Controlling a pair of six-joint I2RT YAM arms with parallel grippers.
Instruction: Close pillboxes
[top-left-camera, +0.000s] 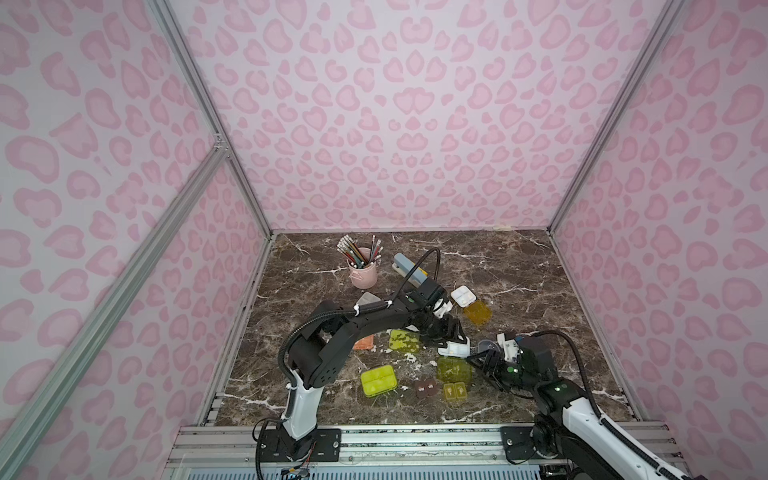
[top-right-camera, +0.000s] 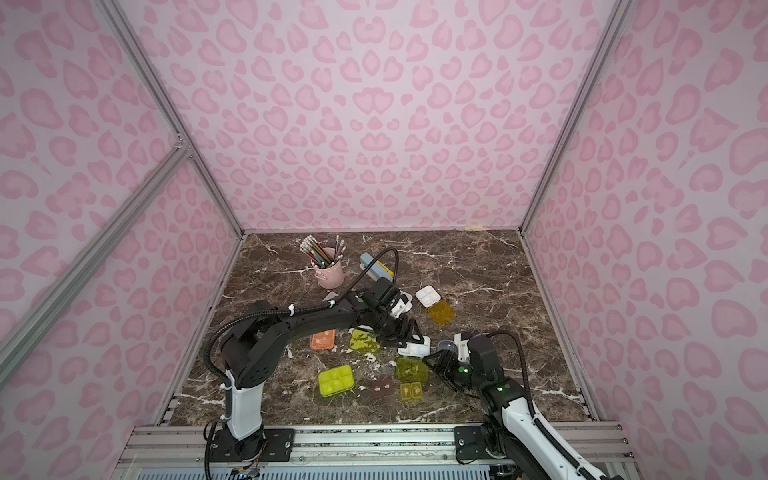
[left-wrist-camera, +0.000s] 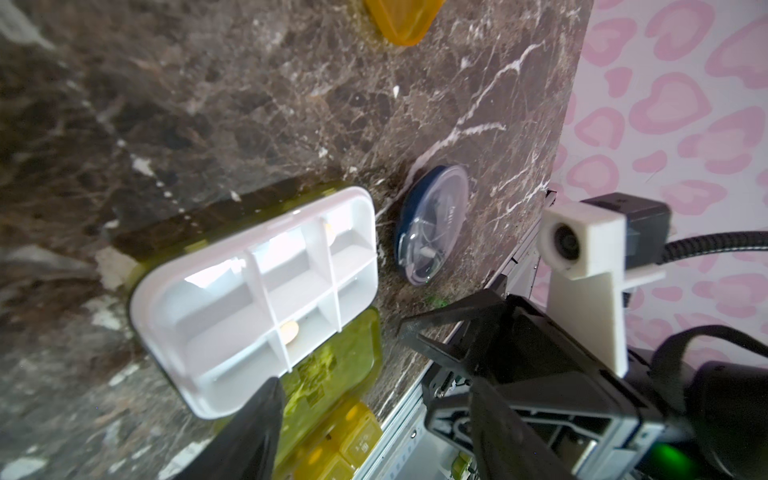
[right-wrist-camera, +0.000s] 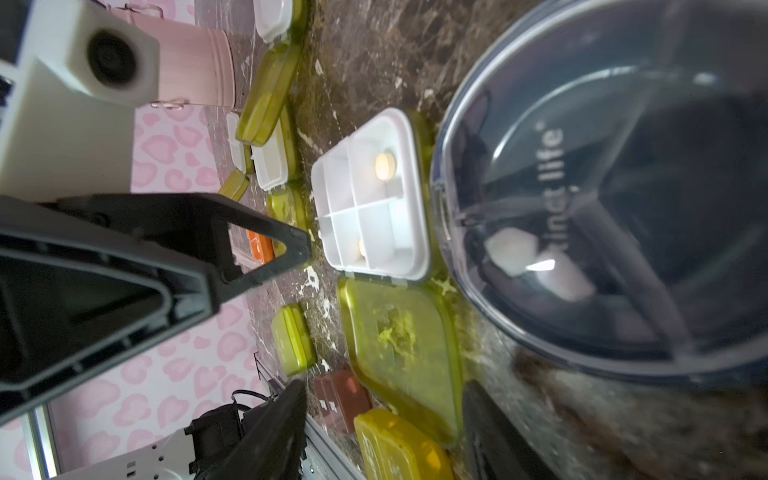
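Observation:
An open white six-compartment pillbox (left-wrist-camera: 260, 280), with pills in some compartments, has its olive translucent lid (right-wrist-camera: 400, 352) folded out flat toward the front edge. My left gripper hangs over it, fingers apart with nothing between them. My right gripper is just right of it, also open and empty, beside a round clear-lidded blue pillbox (right-wrist-camera: 608, 192). A white pillbox with an amber lid (top-left-camera: 477, 312) lies open farther back. A lime box (top-left-camera: 378, 380) sits front left, and a small yellow box (top-left-camera: 455, 392) lies below the olive lid.
A pink pencil cup (top-left-camera: 363, 273) and a blue stapler (top-left-camera: 408, 267) stand at the back. More pillboxes, one orange (top-right-camera: 323, 338), lie under and beside the left arm. The back corners of the marble top (top-left-camera: 520, 264) are clear.

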